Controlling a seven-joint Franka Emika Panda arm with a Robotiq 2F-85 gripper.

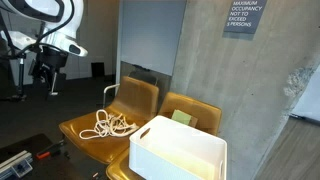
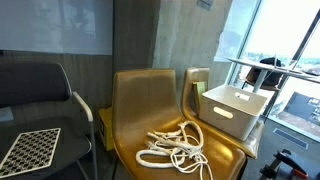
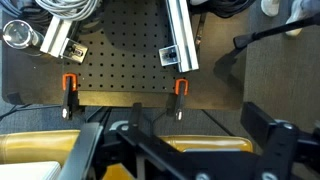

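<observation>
In exterior view 1 my gripper hangs at the far left, well apart from the chairs. The wrist view has the gripper open, its black fingers at the bottom of the frame, with nothing between them. A cream rope lies in loose loops on a brown chair seat; the same rope shows in exterior view 2. To its right, a white open-topped box stands on the neighbouring seat. A greenish object shows upright behind the box's rim.
Brown chair backs rise behind the rope. In exterior view 2, a black armchair holds a checkered board. Coiled cable and metal brackets lie on the perforated plate below the gripper.
</observation>
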